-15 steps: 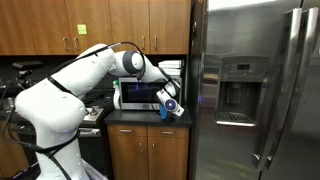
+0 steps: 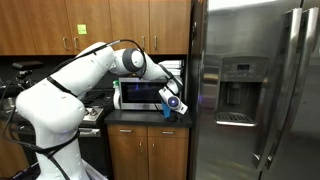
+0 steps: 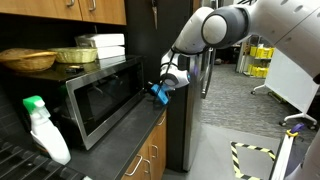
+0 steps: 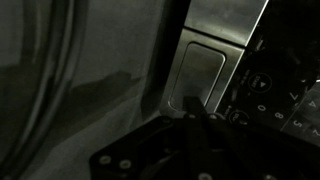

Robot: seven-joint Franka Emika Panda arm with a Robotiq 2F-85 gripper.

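Note:
The microwave [image 2: 136,92] stands on the dark counter at the back wall; its front is seen at an angle in exterior view 2. In the wrist view, its large rectangular push button [image 4: 196,74] lies just beyond the fingertips of my gripper. The fingers are together, with nothing showing between them. They overlap the button's lower edge in that view, but whether they touch it I cannot tell. The keypad [image 4: 262,108] is to the right of the button, and the dark door window [image 4: 90,95] is to the left.
Close to the arm's right, in exterior view 1, rises the steel refrigerator [image 2: 240,65]. A green-capped white bottle [image 3: 45,130] stands on the counter by the stove. Baskets [image 3: 28,60] sit on top of the microwave. The front counter strip [image 3: 120,150] is mostly clear.
In exterior view 1, my wrist has shifted slightly to the right along the microwave's front. The microwave and its surroundings look unchanged.

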